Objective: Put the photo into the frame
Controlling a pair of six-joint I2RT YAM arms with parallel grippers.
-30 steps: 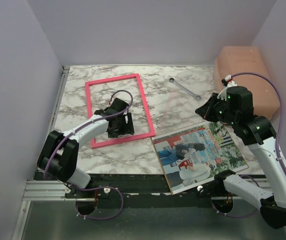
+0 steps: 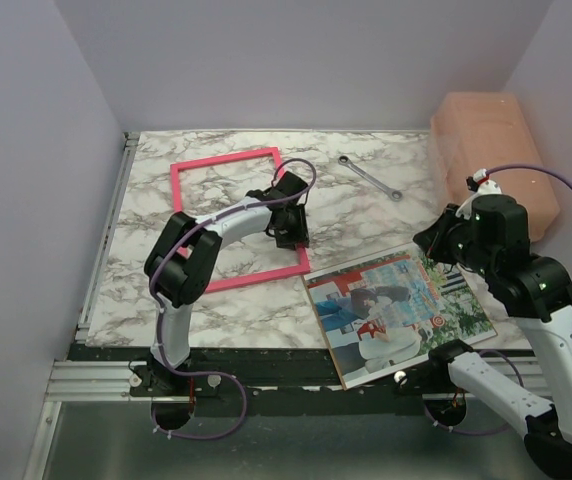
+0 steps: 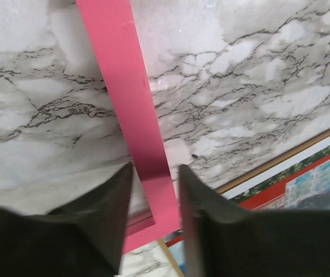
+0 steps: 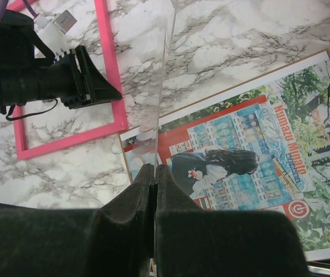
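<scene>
The pink frame (image 2: 222, 281) lies flat on the marble-patterned surface, left of centre. My left gripper is part open at the frame's right side, near its front right corner; the pink strip (image 3: 133, 109) runs between its fingers, with gaps showing beside it. The photo (image 2: 386, 310), with brown edges, lies tilted at the front right, its upper left corner by the frame's corner. In the right wrist view my right gripper is shut on a clear sheet (image 4: 160, 86), seen nearly edge-on. That gripper hovers above the photo's right part; the sheet barely shows from the top.
A wrench (image 2: 371, 178) lies behind the photo. At the back right stands a pink-orange box (image 2: 494, 150). Bare marble surface (image 2: 351, 220) separates the wrench from frame and photo. The photo's front corner overhangs the surface's front edge.
My left gripper has moved right, from inside the frame to its right side, its fingers narrowing. The right gripper has drifted slightly right. Frame and photo have not moved.
</scene>
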